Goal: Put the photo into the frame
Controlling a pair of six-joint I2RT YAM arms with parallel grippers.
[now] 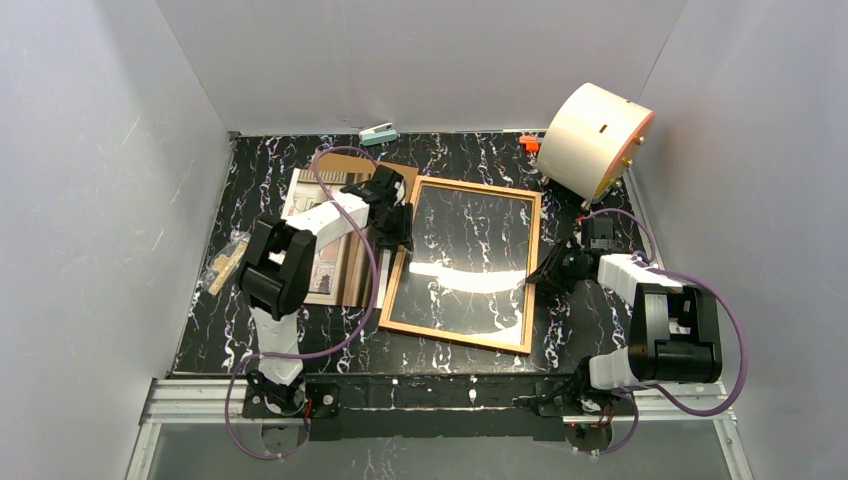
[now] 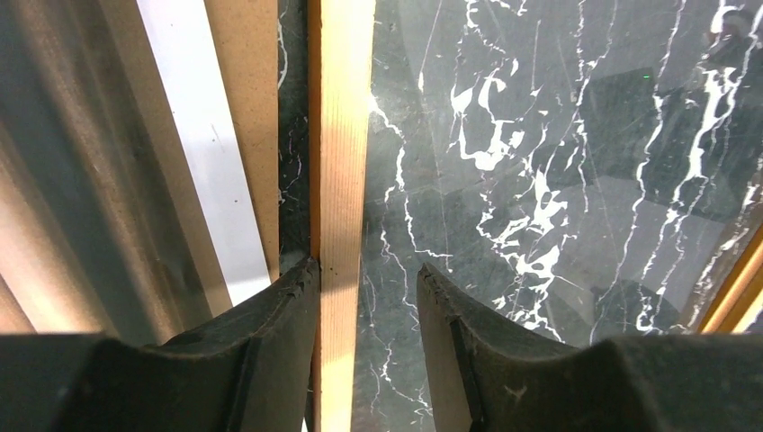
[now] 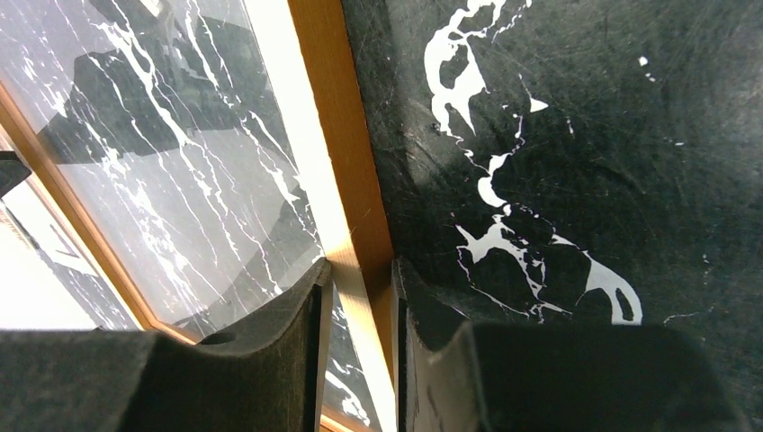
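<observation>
The wooden frame (image 1: 455, 340) lies flat on the dark marbled table, with clear glazing (image 1: 470, 235) inside. My left gripper stands open around the frame's left rail (image 2: 342, 180). Its left finger touches the rail's outer side, while a gap separates the right finger (image 2: 450, 333) from the inner side. On the right rail (image 3: 346, 198), my right gripper is shut, pinching the wood between both fingertips. To the left of the frame lies the photo (image 1: 323, 275), partly covered by my left arm, with brown cardboard (image 1: 345, 163) showing beneath it.
A cream cylinder (image 1: 590, 140) stands at the back right, close to an orange item (image 1: 529, 143). At the back edge is a teal stapler-like object (image 1: 378, 134). A small plastic bag (image 1: 225, 262) lies far left. Bare table shows in front of the photo.
</observation>
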